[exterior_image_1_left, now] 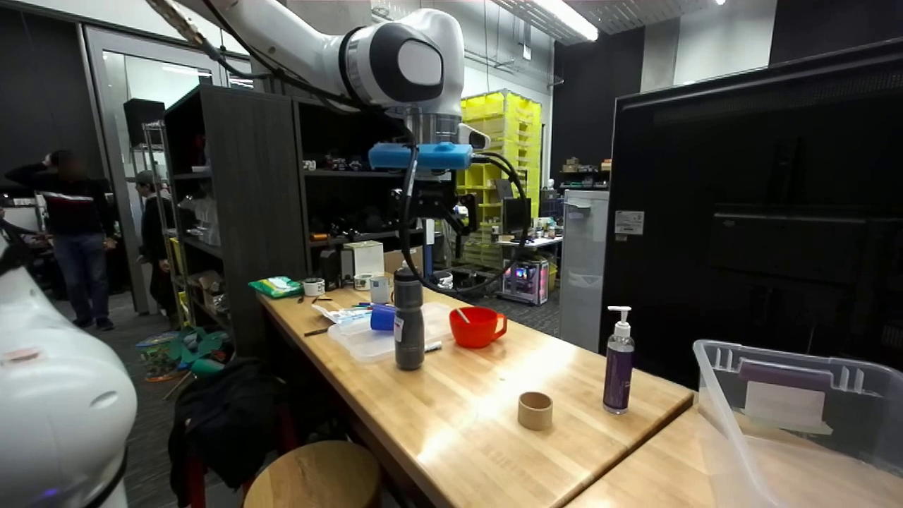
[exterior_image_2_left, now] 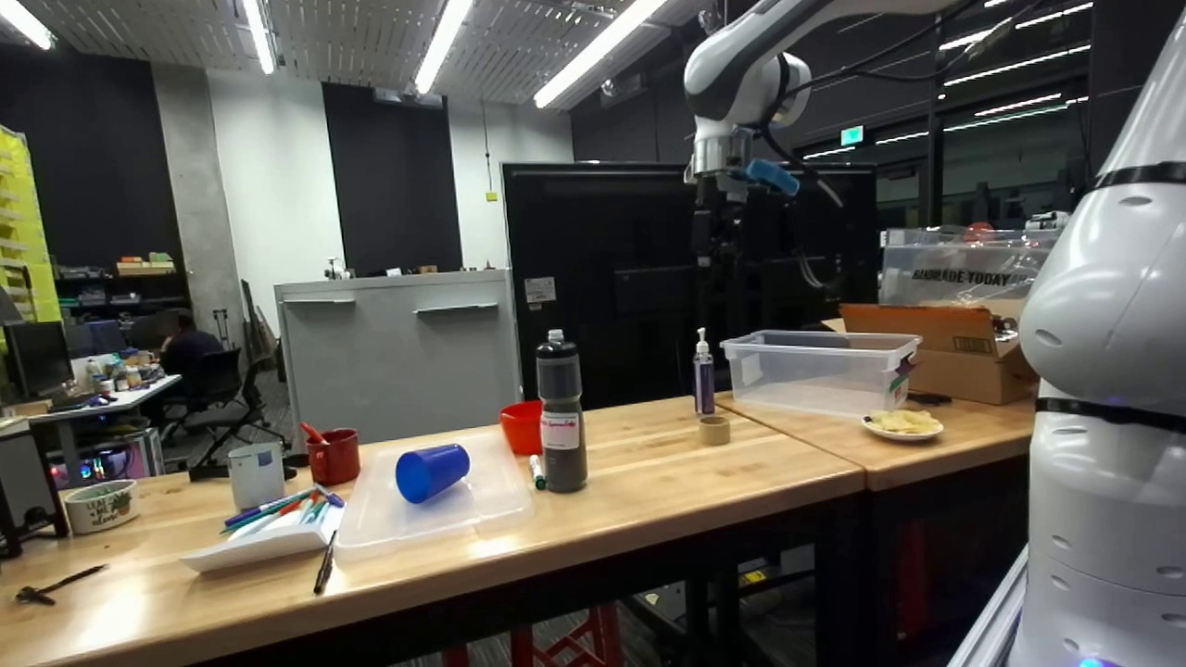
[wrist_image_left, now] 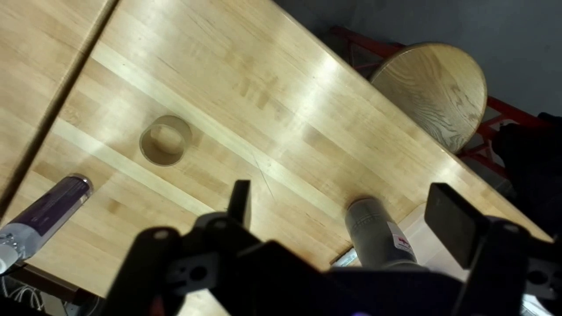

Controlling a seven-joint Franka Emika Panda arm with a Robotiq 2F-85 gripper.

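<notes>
My gripper hangs high above the wooden table [exterior_image_1_left: 474, 406], its fingers wide apart with nothing between the fingers. Below it in the wrist view stands a dark grey squeeze bottle [wrist_image_left: 371, 231], partly covered by the gripper's body. The same bottle [exterior_image_2_left: 561, 417] is upright in exterior view 2, in front of a red cup [exterior_image_2_left: 519, 427]. A brown cardboard ring [wrist_image_left: 166, 140] rests on bare wood, apart from everything. Nearest to it stands a purple pump bottle [exterior_image_1_left: 619, 364]. Beyond the squeeze bottle, a blue cup [exterior_image_2_left: 433, 473] lies on its side on a translucent lid [exterior_image_2_left: 384, 532].
A clear plastic bin [exterior_image_2_left: 823, 372] and a plate of chips [exterior_image_2_left: 902, 424] occupy the adjoining table. Pens, a dark red mug [exterior_image_2_left: 334, 457] and a white mug [exterior_image_2_left: 257, 477] crowd the far end. Around the cardboard ring the tabletop is otherwise clear. A stool [wrist_image_left: 429, 95] stands beside the table.
</notes>
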